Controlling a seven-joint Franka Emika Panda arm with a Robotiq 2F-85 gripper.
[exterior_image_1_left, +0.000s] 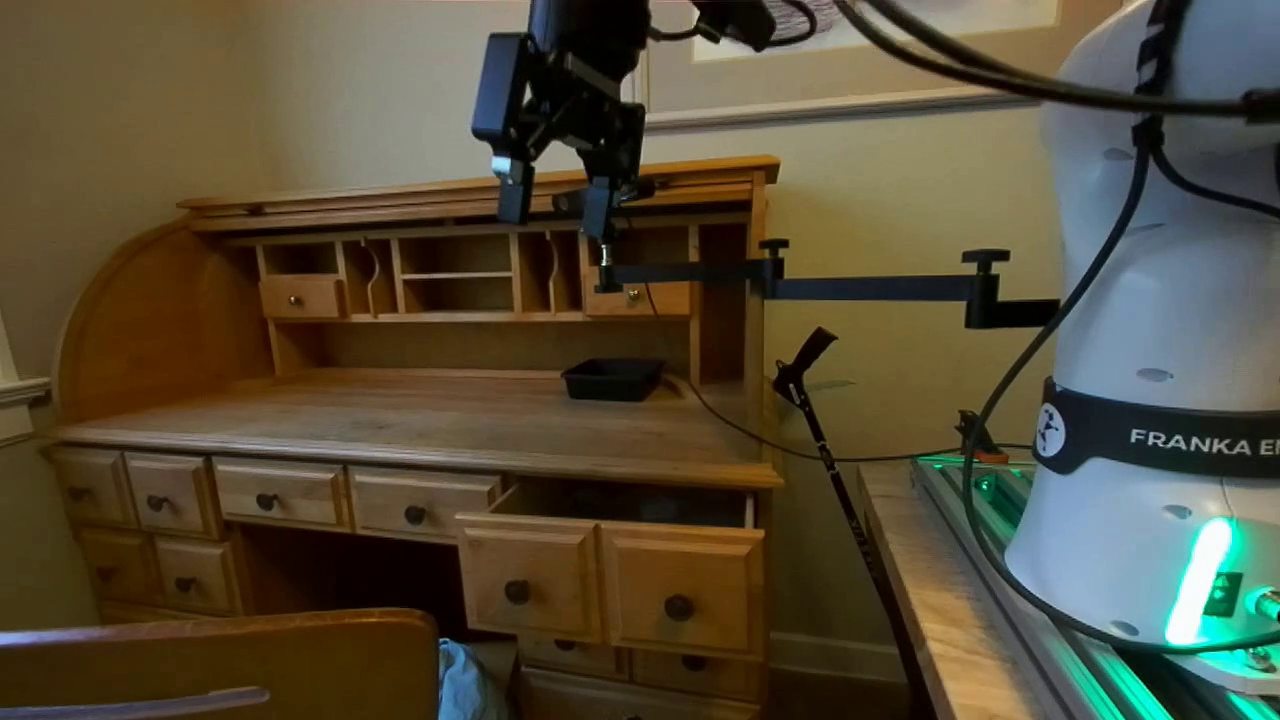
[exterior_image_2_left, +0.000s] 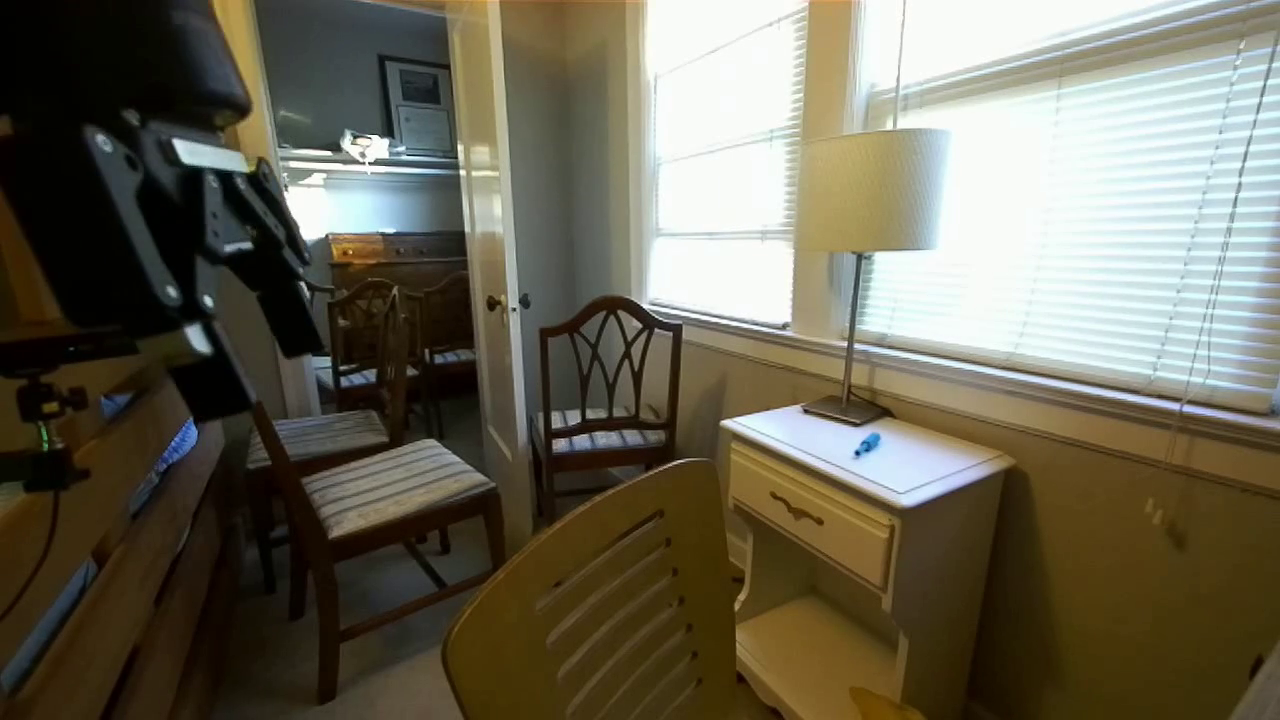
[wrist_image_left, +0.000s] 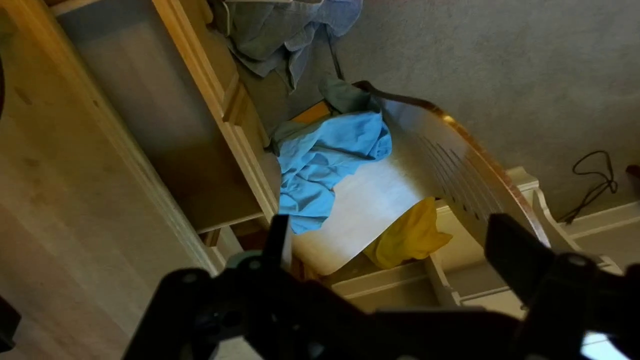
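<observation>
My gripper (exterior_image_1_left: 552, 216) hangs high in front of the desk's upper shelves, its fingers apart and nothing between them. In the wrist view the two dark fingers stand wide at either side. Below, the wooden roll-top desk (exterior_image_1_left: 360, 402) has one wide drawer (exterior_image_1_left: 680, 564) at its right pulled out; in the wrist view the part of its inside (wrist_image_left: 162, 114) that shows looks empty. On the desktop, toward the right, sits a small black tray (exterior_image_1_left: 613, 380). A blue cloth (wrist_image_left: 330, 162) lies on the chair seat, with a yellow cloth (wrist_image_left: 411, 237) by the seat's edge.
A camera arm (exterior_image_1_left: 876, 288) reaches across the desk's right side. The wooden chair (exterior_image_2_left: 624, 600) stands in front of the desk. A white nightstand (exterior_image_2_left: 864, 450) bears a lamp (exterior_image_2_left: 873, 192) and a small blue object (exterior_image_2_left: 867, 445). Most of the desktop is bare.
</observation>
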